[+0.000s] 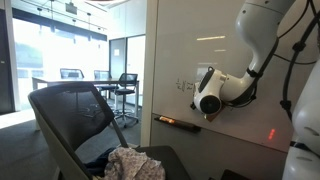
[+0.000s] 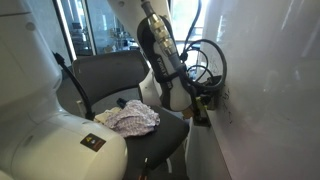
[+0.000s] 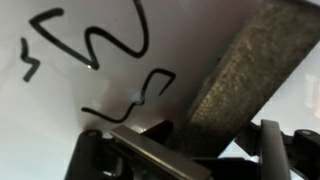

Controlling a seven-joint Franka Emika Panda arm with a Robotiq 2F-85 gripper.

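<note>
A whiteboard carries black handwritten strokes, seen close up in the wrist view. A long grey-brown eraser-like block slants across that view, its lower end between my fingers. My gripper is at the board with its fingers apart. The left finger is close beside the block, while a gap shows between the block and the right finger. Contact is hard to judge. In exterior view 1 the arm's wrist joint is just right of the writing and hides most of the gripper.
A dark ledge is fixed low on the board, left of the gripper. In front stands a chair with a patterned cloth on its seat. Above the writing, the board is clear.
</note>
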